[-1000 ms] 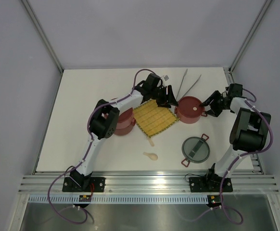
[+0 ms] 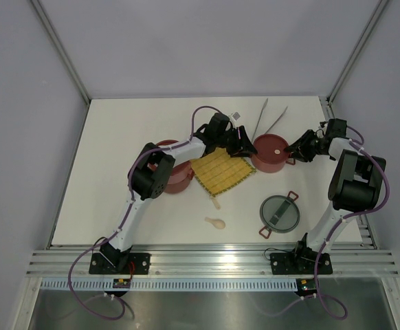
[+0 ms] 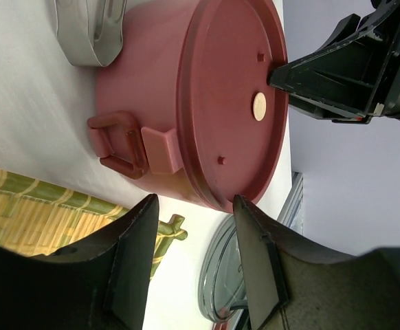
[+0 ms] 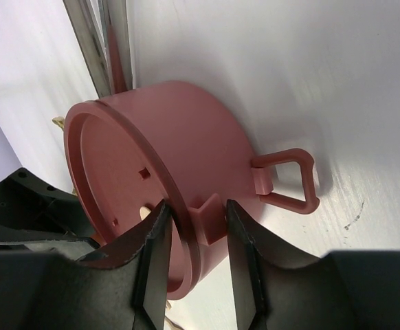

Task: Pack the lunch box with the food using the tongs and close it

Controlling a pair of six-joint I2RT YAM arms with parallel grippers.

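Observation:
A dark red lidded pot (image 2: pixel 271 159) stands right of a yellow woven mat (image 2: pixel 217 175). My left gripper (image 2: pixel 242 143) is at the pot's left, fingers (image 3: pixel 258 254) part open at the lid's rim and side tab. My right gripper (image 2: pixel 296 149) is at the pot's right, its fingertips around the lid's edge and tab (image 4: pixel 209 220); whether they close on it I cannot tell. A second red pot (image 2: pixel 179 179) is partly hidden behind my left arm.
Metal tongs (image 2: pixel 275 121) lie behind the pot. A round grey lid (image 2: pixel 289 216) with red handles lies in front, a pale spoon (image 2: pixel 215 223) to its left. The table's left side is clear.
My left gripper has moved slightly down and closer to the pot. My right gripper's fingers have narrowed around the lid's right edge. The pot looks almost unmoved.

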